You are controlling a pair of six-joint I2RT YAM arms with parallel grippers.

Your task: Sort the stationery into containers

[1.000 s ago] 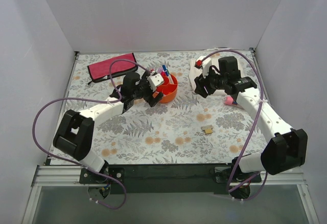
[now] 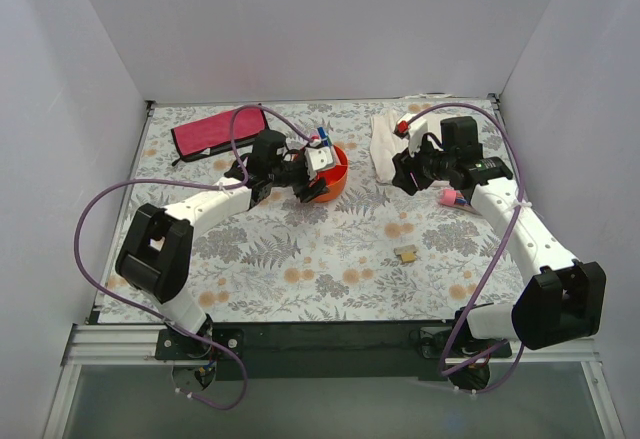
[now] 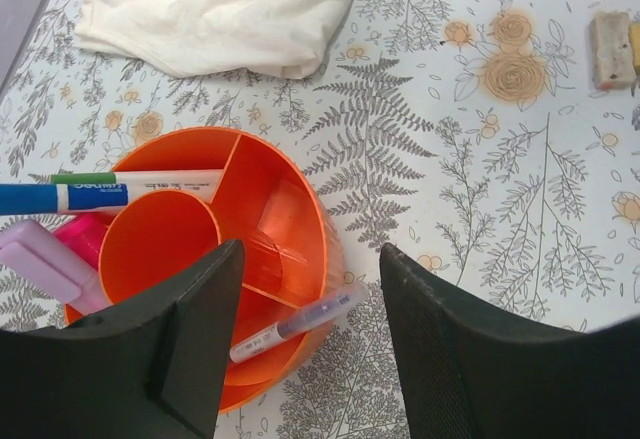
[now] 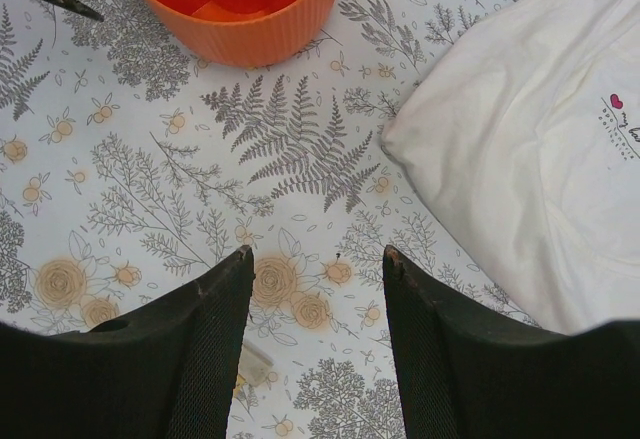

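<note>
An orange divided organizer (image 2: 334, 181) stands at the table's back middle, holding markers (image 3: 120, 197), a lilac item (image 3: 40, 262) and a pale lilac stick (image 3: 295, 325) in the near compartment. My left gripper (image 2: 310, 181) is over it, fingers apart, with the pale stick showing between them in the left wrist view. My right gripper (image 2: 405, 177) hangs over the table right of the organizer, also open and empty. A small beige block with a yellow piece (image 2: 406, 256) lies on the front middle of the table.
A red pouch (image 2: 219, 131) lies at the back left, a white cloth (image 2: 386, 144) at the back right, and a pink case (image 2: 455, 200) near the right arm. The front left of the flowered table is clear.
My left arm has shifted right, over the organizer. My right gripper moved slightly right and down in the top view over the last second.
</note>
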